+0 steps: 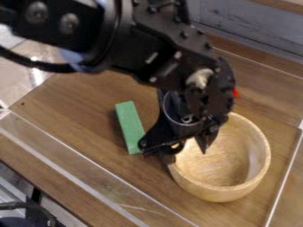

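Observation:
The black gripper [178,142] hangs low over the left rim of a pale wooden bowl [236,177], its fingers close to the rim; whether they touch it or hold anything is hard to tell. A green block [129,126] lies on the wooden board just left of the gripper. A red object [236,92] is mostly hidden behind the arm.
The wooden board [71,115] has free room on the left. A raised wall [260,22] runs along the back, and clear edging borders the front left and the right side.

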